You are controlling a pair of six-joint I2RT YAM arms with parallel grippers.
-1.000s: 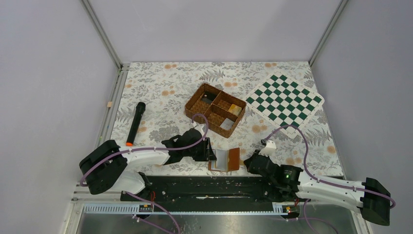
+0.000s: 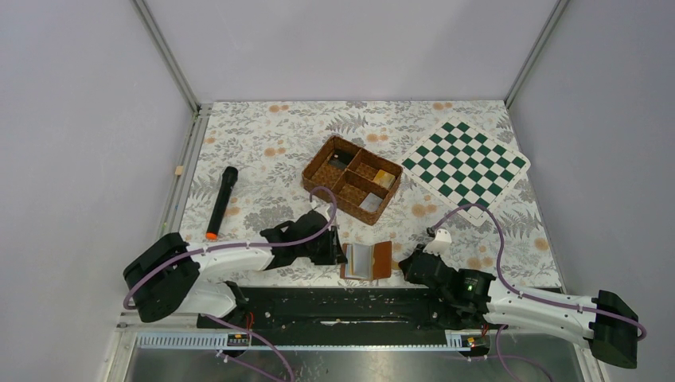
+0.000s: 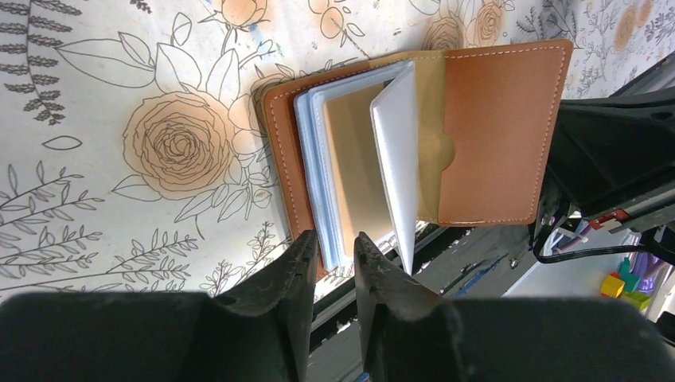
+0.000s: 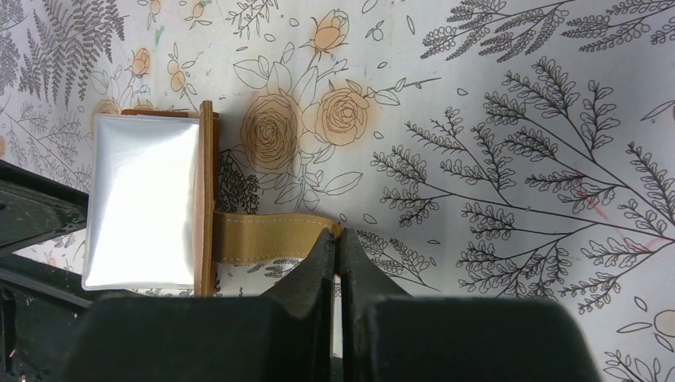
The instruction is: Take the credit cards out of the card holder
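Note:
The brown card holder (image 2: 382, 260) stands opened at the table's front edge between my arms. Its clear plastic sleeves (image 3: 322, 171) show in the left wrist view, with one white leaf (image 3: 396, 151) lifted at an angle. My left gripper is slightly open above the lower part of the sleeve stack, whose edge shows between its fingers. In the right wrist view, the holder's strap (image 4: 267, 237) runs from the raised cover (image 4: 206, 191) to my right gripper, which is shut on its end. I cannot tell whether any card remains inside the sleeves.
Behind the holder stands a wicker basket (image 2: 348, 181) with compartments, holding a dark card (image 2: 341, 158), a yellow card (image 2: 384, 178) and a pale card (image 2: 371, 202). A microphone (image 2: 223, 200) lies at the left, a checkered board (image 2: 466, 170) at the back right.
My left gripper has shifted slightly left along the holder, showing more of its sleeves. The right arm and the basket have stayed in place.

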